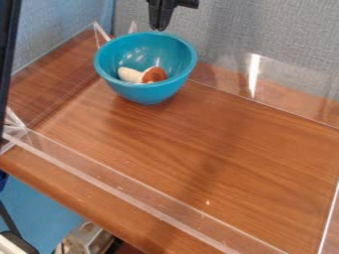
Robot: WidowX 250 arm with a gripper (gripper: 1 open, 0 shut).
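Note:
A turquoise bowl (146,87) stands at the back left of the wooden table. Inside it lie a pale, elongated piece (130,74) and an orange-brown piece (154,75). The black gripper (159,22) is at the top edge of the view, above the bowl's back rim, mostly out of frame; its visible fingers are shut, with nothing seen between them.
The wooden table (225,169) is clear in front of and right of the bowl. Grey textured walls with clear plastic strips bound it at the back and left. Metal fittings (79,238) sit below the front left edge.

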